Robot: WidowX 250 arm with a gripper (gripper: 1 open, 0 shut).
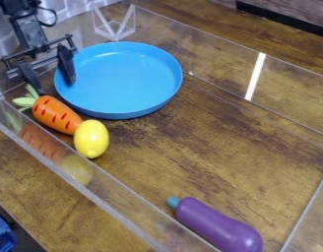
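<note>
My black gripper [43,61] is at the far upper left, by the left rim of a blue plate [125,74]; whether it is open or shut is too unclear to tell. Just below it lies an orange toy carrot [58,116] with green leaves, beside a yellow lemon [91,138]. A purple toy eggplant [220,225] lies at the bottom right.
Clear walls [123,211] edge the wooden work area on the left and right. The middle and right of the wooden floor [224,138] are otherwise free. A blue object [1,239] shows at the lower left corner, outside the wall.
</note>
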